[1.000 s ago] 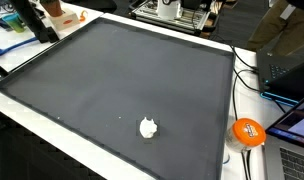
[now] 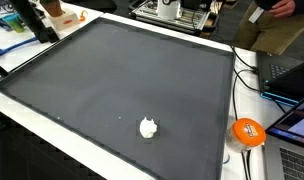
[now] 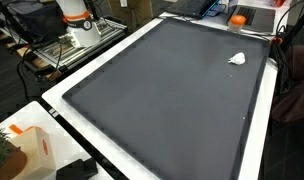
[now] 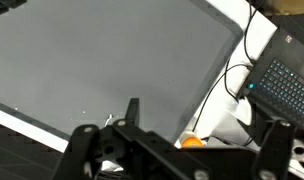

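Observation:
A small crumpled white piece point(image 2: 148, 128) lies on the dark grey mat point(image 2: 102, 75), near its front edge in exterior view 1. Exterior view 2 has the same white piece point(image 3: 237, 57) towards the far right of the mat. In the wrist view my gripper stands open high over the mat's edge, with nothing between its fingers. The white piece is only partly visible there, beside the left finger. Neither exterior view shows the gripper.
An orange-topped container point(image 2: 246, 134) stands beside the mat, near cables and a laptop point(image 4: 284, 75). Several coloured items crowd the far left corner in exterior view 1. A person's hand point(image 2: 283, 8) shows at top right. Most of the mat is clear.
At the top right of exterior view 1, more of a person's hand now shows. The white piece and the orange-topped container have not moved.

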